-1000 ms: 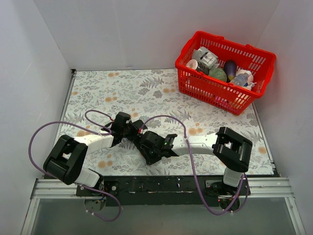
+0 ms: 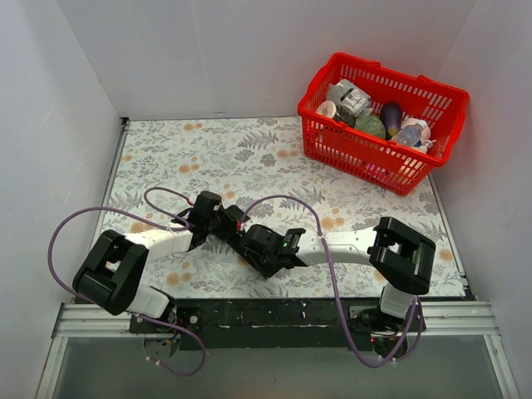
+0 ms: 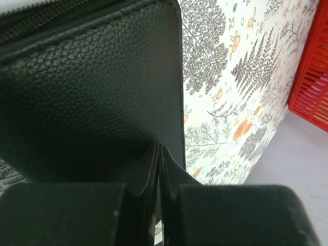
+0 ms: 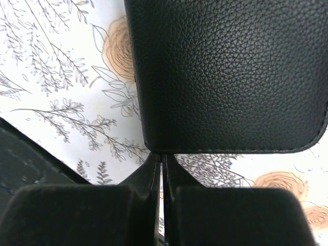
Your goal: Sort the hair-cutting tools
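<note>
A black pebbled-leather case (image 3: 92,97) fills much of the left wrist view, with a zip along its upper edge. My left gripper is shut on its pebbled leather. In the right wrist view, a rounded black leather flap or panel (image 4: 230,77) hangs over the tablecloth. My right gripper is shut at its lower edge near a corner. That edge hides the very tips, and I see nothing pinched between them. From above, both arms crowd over the case (image 2: 238,211), covering most of it. No hair cutting tools show.
A red basket (image 2: 416,162) holding several bottles and other items stands at the back right. The floral tablecloth (image 2: 191,154) is clear behind the arms and to the right. Purple cables (image 2: 334,283) loop over both arms.
The right arm has shifted slightly to the right over the last second. The left arm has barely moved. The basket stands where it was.
</note>
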